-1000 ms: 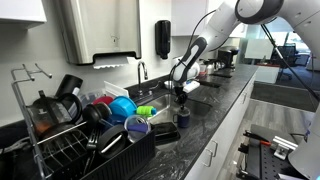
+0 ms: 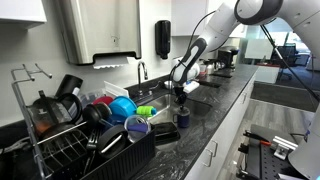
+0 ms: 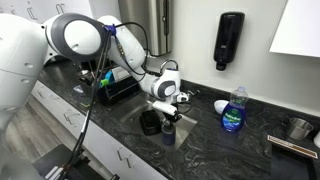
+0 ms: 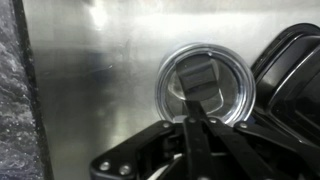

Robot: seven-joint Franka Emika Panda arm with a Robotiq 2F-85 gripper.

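In the wrist view a round clear lid (image 4: pixel 232 88) with a dark slider tab (image 4: pixel 197 78) lies over the steel sink floor (image 4: pixel 95 100). My gripper is shut, its fingertips overlapping the lid's near part in that view. Nothing shows clearly between them, and whether they touch the lid I cannot tell. From the side, the gripper (image 3: pixel 172 111) reaches down over the sink, above a dark tumbler (image 3: pixel 168 135) standing in it. A black container (image 3: pixel 151 123) sits in the sink, left of the gripper.
A black dish rack (image 2: pixel 125 160) with colourful cups and bowls stands beside the sink. The faucet (image 2: pixel 142 72) rises behind it. A blue soap bottle (image 3: pixel 234 112) and a metal pot (image 3: pixel 297 129) stand on the dark counter.
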